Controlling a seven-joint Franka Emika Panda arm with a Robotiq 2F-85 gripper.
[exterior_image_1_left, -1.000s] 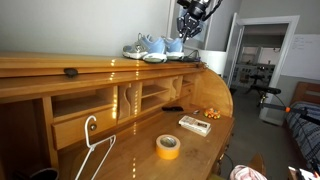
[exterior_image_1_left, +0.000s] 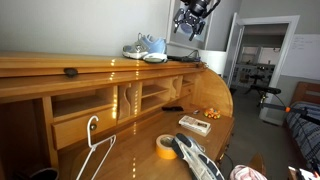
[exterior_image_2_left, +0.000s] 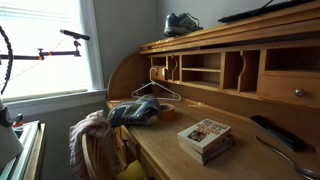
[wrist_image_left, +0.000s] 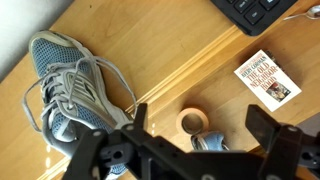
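Observation:
Above the desk's top shelf (exterior_image_1_left: 100, 62), my gripper (exterior_image_1_left: 190, 20) stands open. In the wrist view nothing lies between the spread fingers of the gripper. One blue-grey shoe with pale laces (wrist_image_left: 75, 90) rests on the shelf, left of the fingers; the same shoe (exterior_image_1_left: 152, 46) shows in exterior view 1. Another blue-grey shoe (exterior_image_1_left: 198, 158) lies on the desktop below, against the orange tape roll (exterior_image_1_left: 165, 147). From the other side, this lower shoe (exterior_image_2_left: 135, 111) sits near the desk's front edge. Only a small part of it (wrist_image_left: 212, 141) shows in the wrist view, the rest hidden by my gripper.
A white book (wrist_image_left: 268, 80) lies on the desktop. A black keyboard-like object (wrist_image_left: 255, 10) rests on the shelf. Near the desk's end are a black remote (exterior_image_2_left: 278, 132) and a spoon (exterior_image_2_left: 288, 158). A white hanger (exterior_image_1_left: 92, 150) stands at the near side.
A second shoe was held by my gripper; now it lies on the desktop by the tape. My gripper stays above the shelf.

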